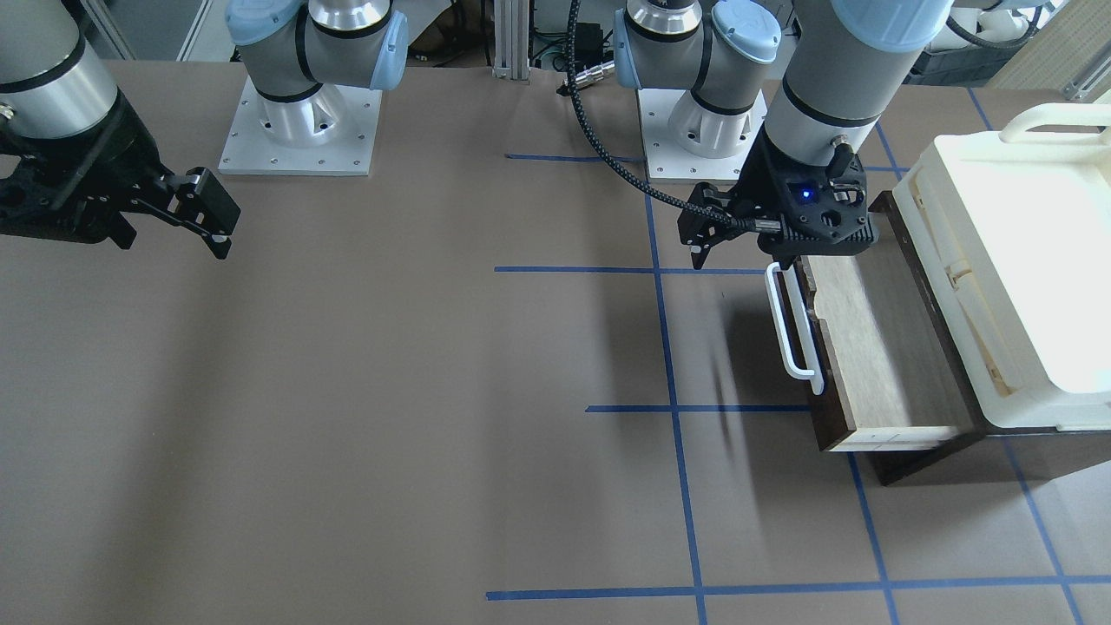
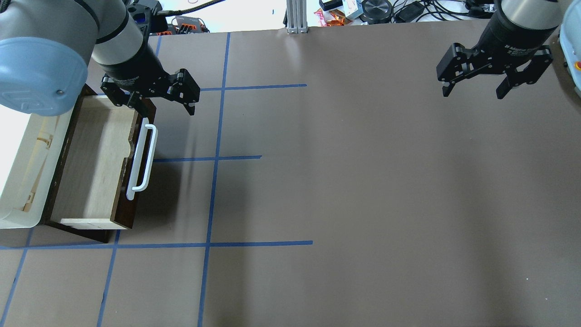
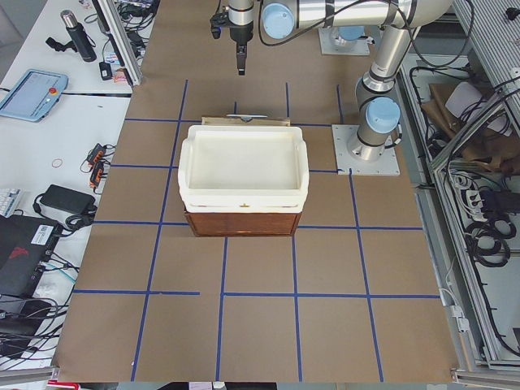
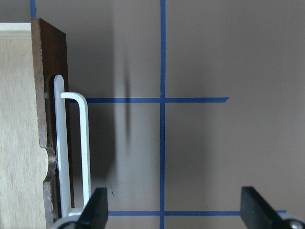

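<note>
My gripper [image 1: 742, 253] hangs open, with nothing between its fingers, above and beside the pulled-out wooden drawer [image 1: 885, 344]. In the top view the drawer [image 2: 90, 169] has an empty pale floor and a white handle [image 2: 148, 158] on its dark front; my gripper [image 2: 167, 111] is over the handle's far end. In the left wrist view the handle [image 4: 85, 143] runs vertically at left, and my open gripper shows both fingertips at the bottom.
A white tray [image 3: 243, 166] sits on the dark cabinet holding the drawer. A second arm [image 2: 472, 87] stands across the taped table. The table between the arms is clear.
</note>
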